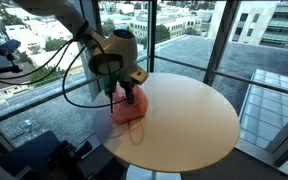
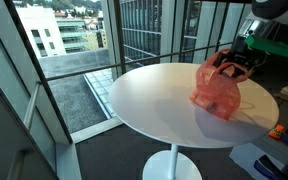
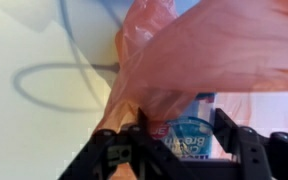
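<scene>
A translucent red-pink plastic bag [image 1: 128,107] sits on the round white table [image 1: 184,110], crumpled near its left edge. In the second exterior view the bag [image 2: 216,94] stands up tall, its top around the gripper. My gripper is shut on a blue-and-white printed item [image 3: 192,137], seen between the dark fingers in the wrist view. The bag's film [image 3: 209,50] drapes across and beside that item, hiding most of it. Its full shape, and whether film is pinched too, cannot be told.
Most of the tabletop [image 2: 149,92] is bare. Tall windows stand behind the table. A dark cable loops from the arm [image 1: 46,70] beside the gripper and shows blurred over the table in the wrist view.
</scene>
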